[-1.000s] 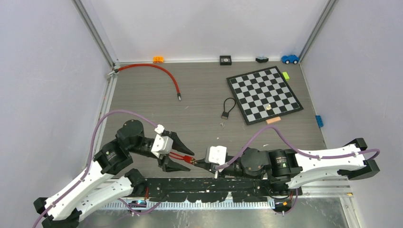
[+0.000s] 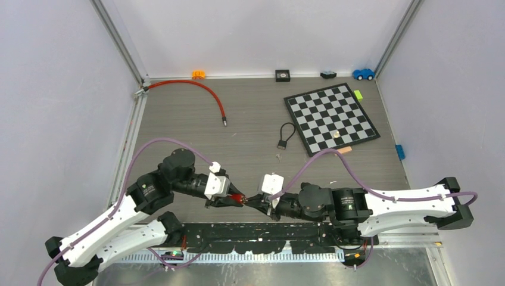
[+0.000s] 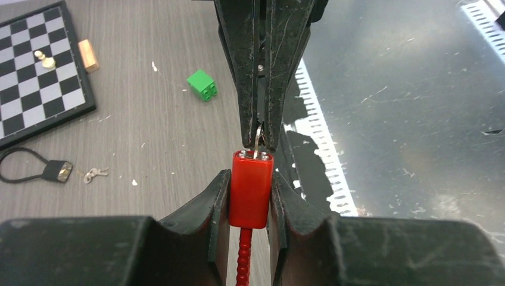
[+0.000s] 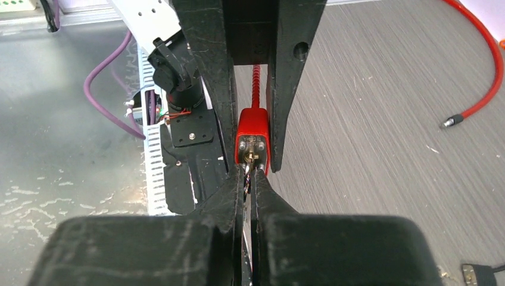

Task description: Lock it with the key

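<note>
A red padlock (image 3: 250,190) with a red cable is clamped between the fingers of my left gripper, held in the air near the table's front edge (image 2: 262,229). My right gripper is shut on a small metal key (image 4: 250,167), whose tip is at the brass keyhole in the lock's end face. How deep it sits in the keyhole I cannot tell. In the top view the two grippers meet nose to nose.
A chessboard (image 2: 315,113) lies at the back right, with a black cable lock (image 2: 282,143) and small keys (image 3: 95,174) to its left. A red hose (image 2: 208,92) lies at the back left. A green block (image 3: 201,85) also shows.
My left gripper has closed from open onto the red padlock and moved slightly right. The right arm has shifted a little upward in the top view.
</note>
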